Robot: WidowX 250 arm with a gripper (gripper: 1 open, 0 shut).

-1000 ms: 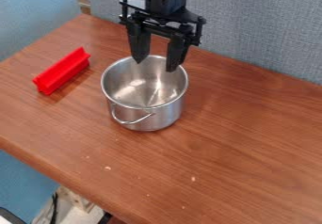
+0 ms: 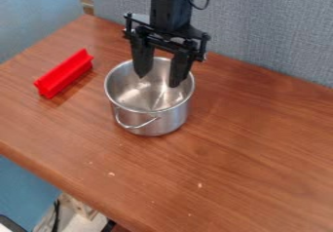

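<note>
A silver metal pot (image 2: 151, 109) with a wire handle stands on the wooden table. My black gripper (image 2: 162, 68) points down into the mouth of the pot from above, its two fingers spread apart and open, with nothing visible between them. A red bar-shaped block (image 2: 64, 72) lies on the table to the left of the pot.
The wooden table (image 2: 247, 158) is clear to the right and in front of the pot. A grey padded wall (image 2: 274, 31) runs behind it. The table's left edge borders a blue area at the lower left.
My gripper has moved down toward the pot, its fingers now at the mouth. The pot and red block have not visibly moved.
</note>
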